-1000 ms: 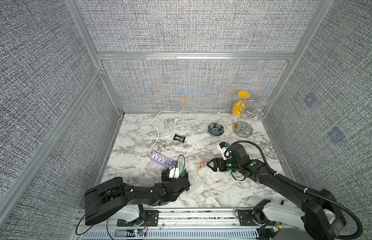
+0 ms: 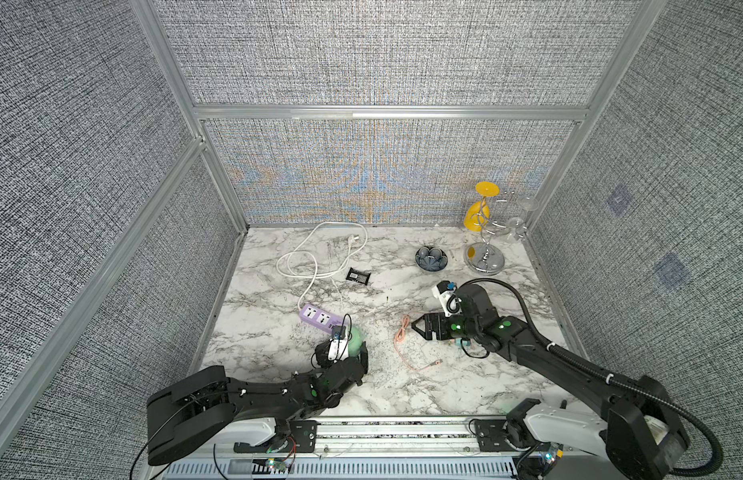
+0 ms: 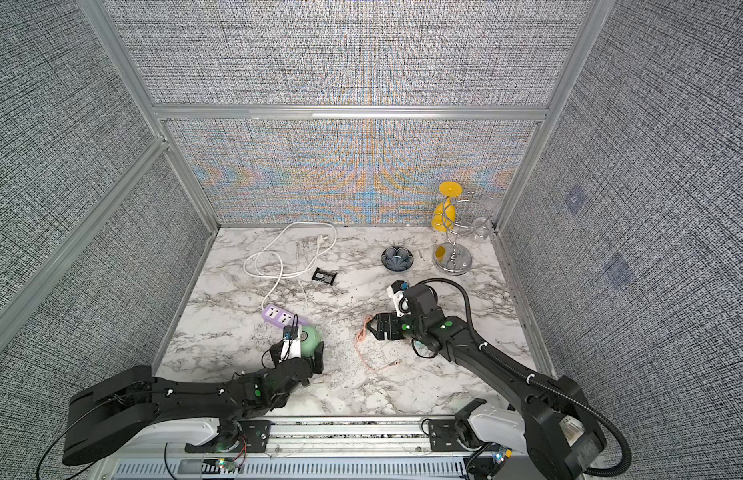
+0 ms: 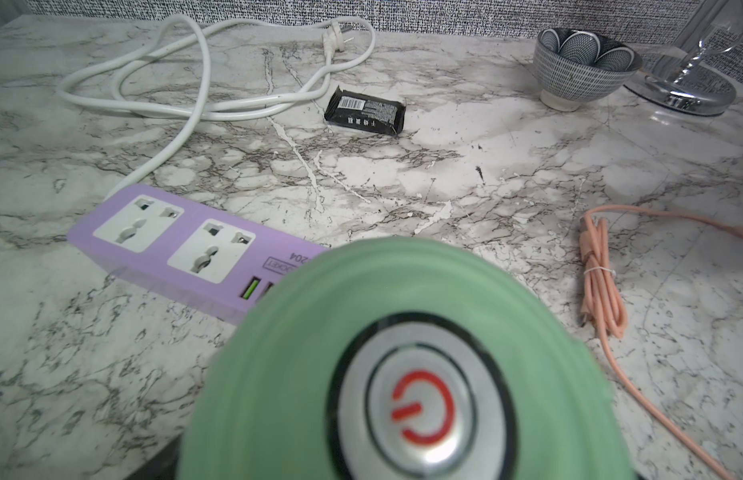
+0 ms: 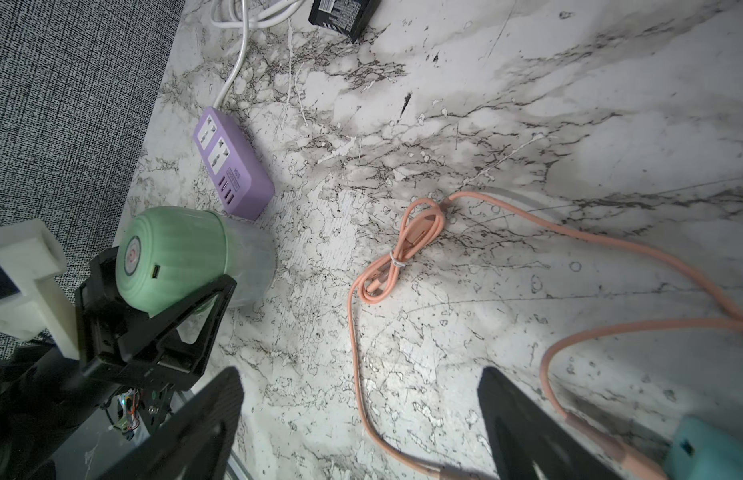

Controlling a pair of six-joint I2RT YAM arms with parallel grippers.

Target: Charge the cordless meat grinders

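The green cordless grinder (image 5: 171,256) with its clear cup (image 5: 255,260) stands beside the purple power strip (image 5: 233,164). Its power button (image 4: 423,408) faces up into the left wrist view. Around the green body, my left gripper (image 2: 342,354) has its fingers spread; one finger (image 5: 199,320) shows on the near side in the right wrist view. A bundled pink charging cable (image 5: 399,254) lies on the table. Above it, my right gripper is open, nothing between its fingers, the cable's lower strand running across the gap. USB ports (image 4: 255,288) show on the strip.
Behind lie the strip's white cord (image 2: 307,260) and a black packet (image 2: 358,276). A patterned bowl (image 2: 431,257) and a metal stand (image 2: 485,257) sit back right. A teal object (image 5: 707,452) is partly visible by my right gripper. Centre back is clear.
My left arm has shifted left over the last second, its fingers still around the grinder. The right arm has barely moved, and the cable lies as before.
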